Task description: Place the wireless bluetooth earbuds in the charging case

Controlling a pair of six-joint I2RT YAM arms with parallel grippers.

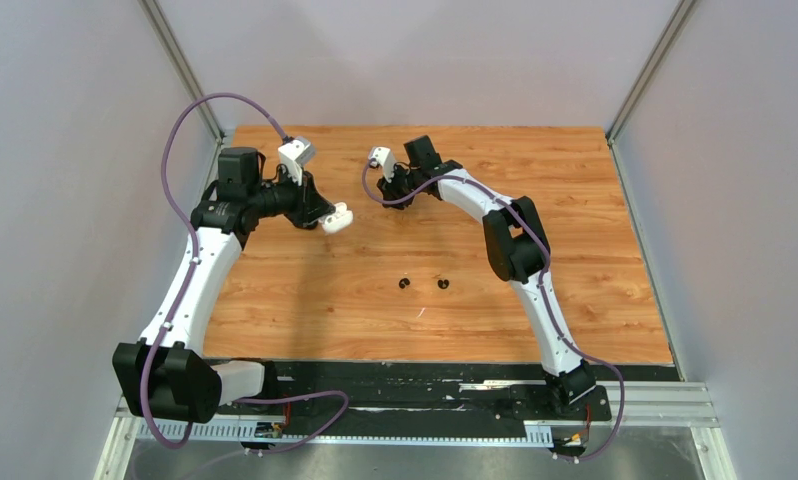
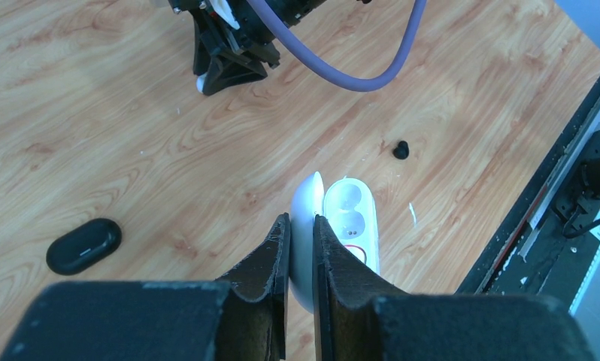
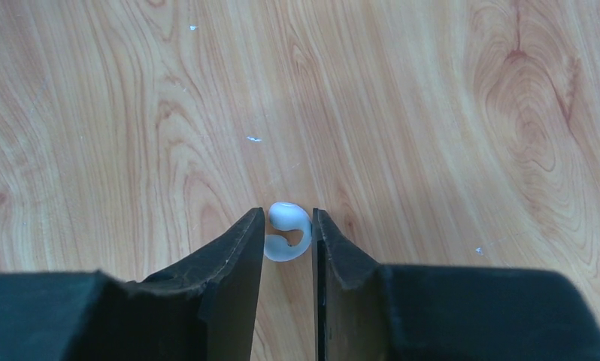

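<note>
My left gripper (image 1: 325,212) is shut on the white charging case (image 1: 337,222), held above the table; in the left wrist view the case (image 2: 355,223) shows its open compartment with two round wells. My right gripper (image 1: 395,200) is low at the back middle of the table. In the right wrist view its fingertips (image 3: 323,226) are either side of a white earbud (image 3: 286,214) lying on the wood, slightly parted and touching or very near it; whether it is gripped is unclear.
Two small dark pieces (image 1: 404,283) (image 1: 442,284) lie on the middle of the table (image 1: 595,300). A black oval object (image 2: 83,246) sits in the left wrist view. The right side of the table is clear.
</note>
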